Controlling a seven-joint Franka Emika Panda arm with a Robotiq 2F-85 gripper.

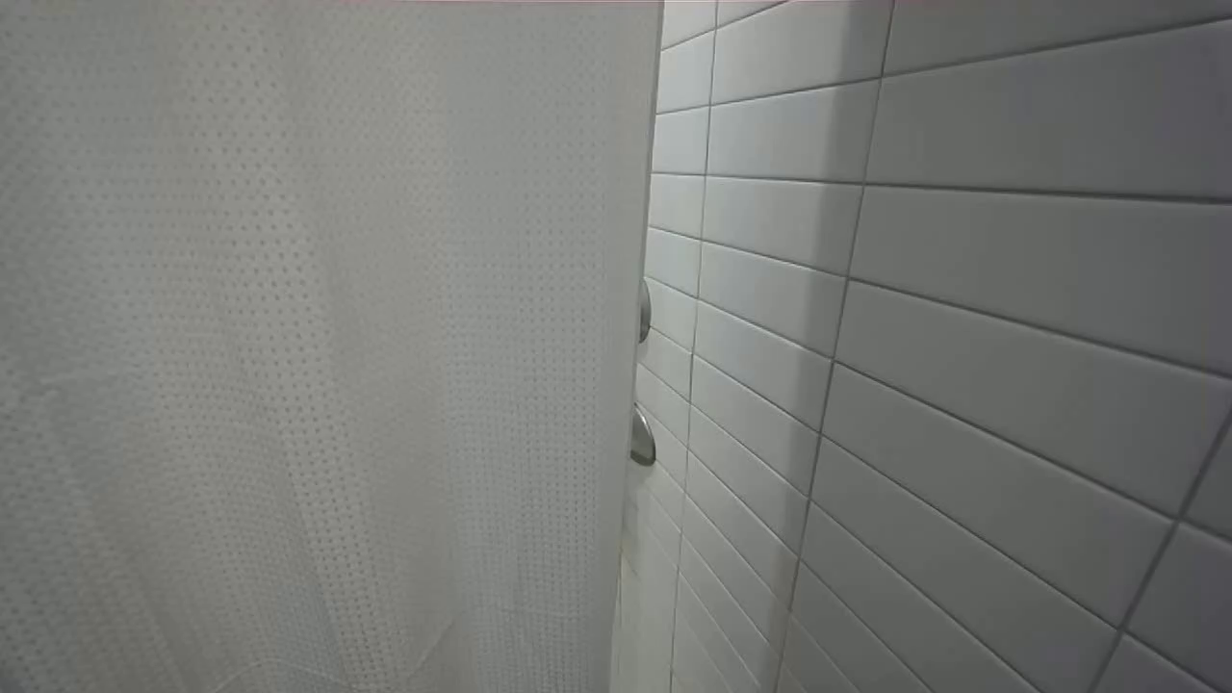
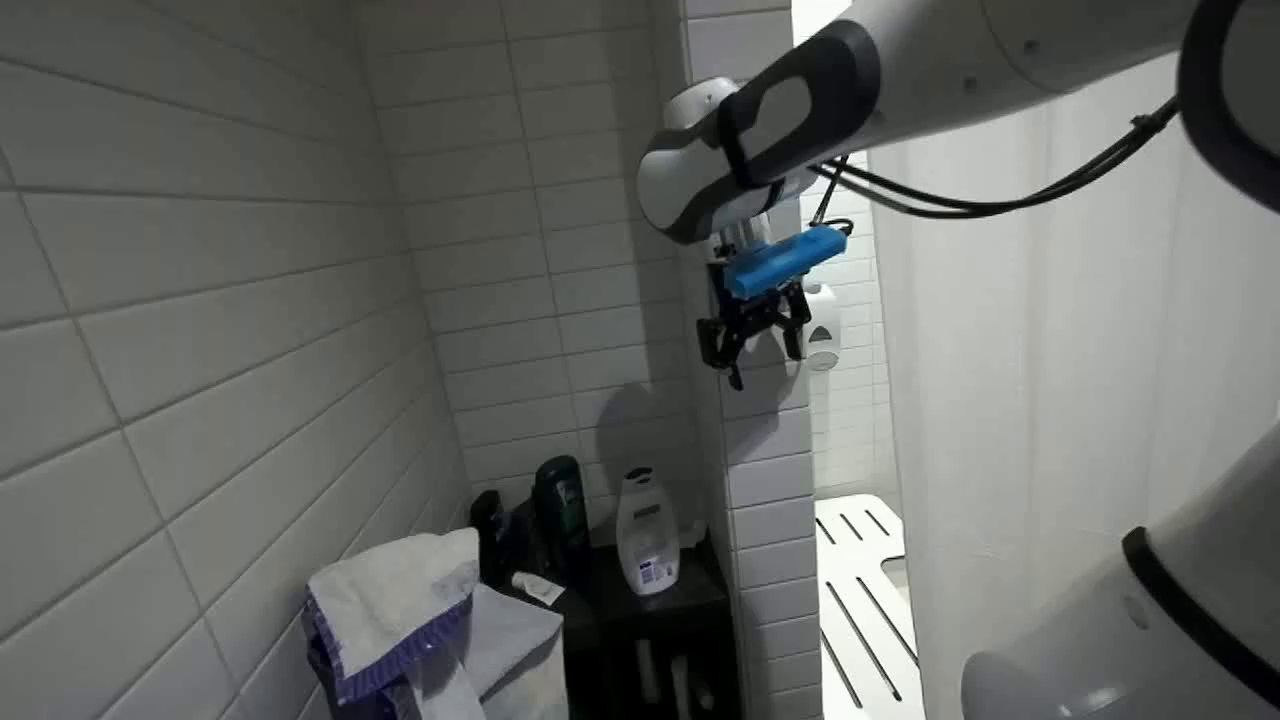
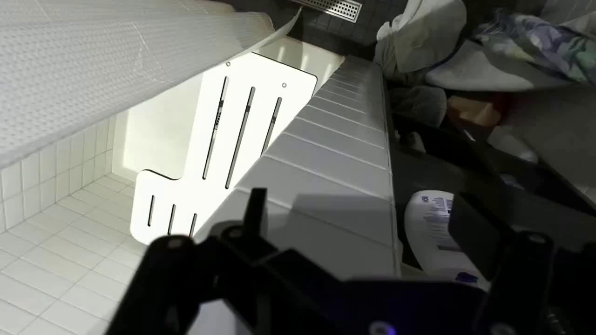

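Note:
My gripper hangs beside the tiled corner pillar, below the arm's blue-cased mount. Its black fingers stand apart with nothing between them. From the wrist view, the open gripper spans the tiled wall edge, with the left finger over it and the right finger in front of a white bottle. That same bottle stands upright on a dark shelf, well below the gripper. A dark bottle is to its left. My gripper is not visible in exterior view 1.
A white shower curtain hangs close to a tiled wall. Beyond the pillar is a white slotted bench. Towels are heaped left of the shelf. A dispenser is behind the gripper.

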